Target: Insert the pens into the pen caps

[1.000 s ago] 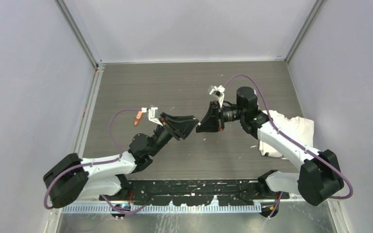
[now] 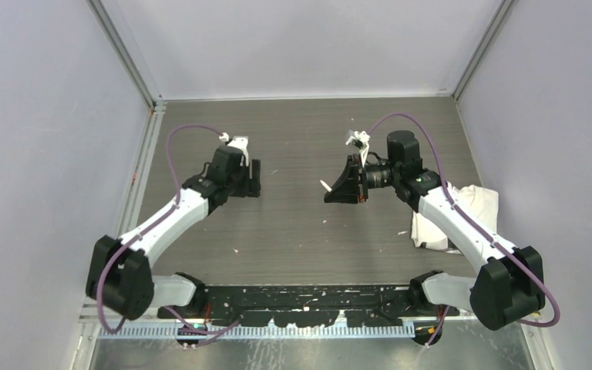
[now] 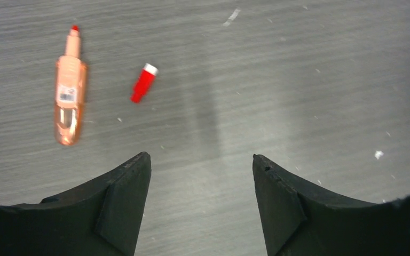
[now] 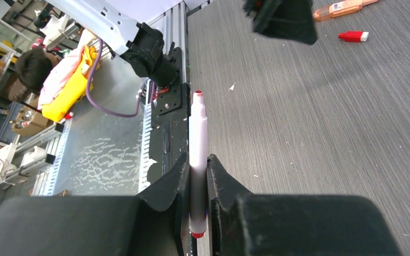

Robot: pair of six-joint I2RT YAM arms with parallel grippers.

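Observation:
Upright in the right wrist view, a white-bodied marker pen (image 4: 198,154) with a bare red tip is clamped by my right gripper; its tip is free of any cap. In the top view that gripper (image 2: 328,196) is right of centre. My left gripper stands part open above the table, nothing between its fingers. Beyond its fingers lie an orange-looking marker (image 3: 70,98), uncapped with a red tip, and a small red cap (image 3: 144,83) with a white end. In the top view the left arm hides both.
The wooden tabletop (image 2: 293,239) is clear between the arms apart from small specks. A crumpled white cloth (image 2: 474,208) lies at the right edge, beneath the right arm. Pale walls enclose the back and sides.
My left gripper has drawn away from the right one, back and to the left, and now points downward. The right gripper has shifted slightly right, still gripping the white pen.

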